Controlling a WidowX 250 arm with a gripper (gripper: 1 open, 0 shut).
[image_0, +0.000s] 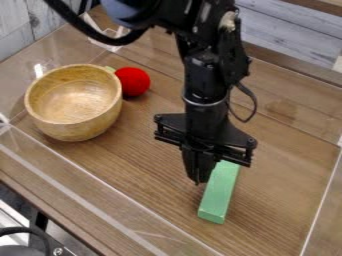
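My gripper (201, 168) hangs from the black arm at the centre of the camera view, its fingers pointing down just left of the upper end of a light green block (219, 200). The block lies lengthwise on the wooden table (120, 200). Nothing shows clearly between the fingers; whether they touch the block I cannot tell, nor how far apart they stand.
A wooden bowl (78, 118) stands at the left, with a red ball (132, 81) behind it near the back left. The table is mostly clear at the right and at the front left. A dark cable lies at the bottom left corner.
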